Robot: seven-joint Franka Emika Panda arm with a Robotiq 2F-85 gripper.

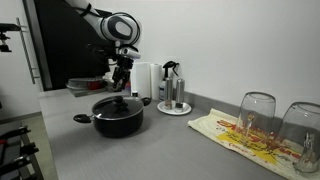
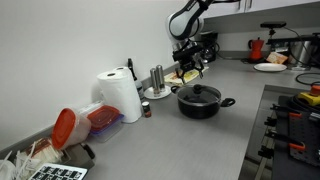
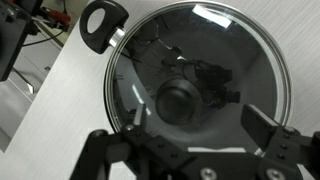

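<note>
A black pot [image 1: 118,124] with a glass lid stands on the grey table; its two side handles show in exterior view 2, where the pot [image 2: 200,108] is right of centre. The lid's round black knob [image 3: 178,101] appears near the middle of the wrist view, between the open fingers as seen from above. My gripper [image 1: 122,82] hangs over the pot, apart from the lid, with nothing held. The glass lid [image 3: 225,60] lies flat on the pot, reflecting the arm.
Behind the pot are a paper towel roll [image 2: 117,93] and a white plate [image 1: 174,109] with tall grinders. Two upturned glasses [image 1: 257,113] rest on a yellow-patterned cloth [image 1: 222,128] at the right. Red dishes and utensils sit at the left of exterior view 2. Table front is clear.
</note>
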